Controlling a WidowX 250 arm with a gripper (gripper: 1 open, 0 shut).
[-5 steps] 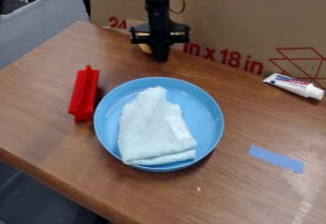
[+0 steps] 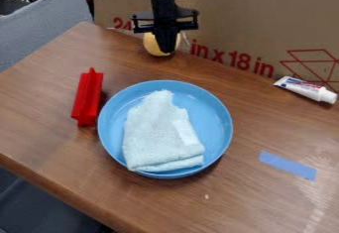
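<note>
My black gripper (image 2: 166, 37) is at the back of the table, against the cardboard box, just over a round yellow object (image 2: 155, 45) that is partly hidden behind it; whether anything sits between the fingers is hard to see. A blue plate (image 2: 216, 112) holds a folded pale cloth (image 2: 162, 135). A red object (image 2: 87, 98) lies left of the plate, and a toothpaste tube (image 2: 306, 88) lies at the back right.
The cardboard box (image 2: 261, 24) stands along the back edge of the wooden table (image 2: 47, 98). A strip of blue tape (image 2: 287, 165) is stuck at the right. The table's left part is clear except for the red object.
The gripper has risen slightly, and more of the yellow object shows below it. The plate, cloth, red object and tube have not moved.
</note>
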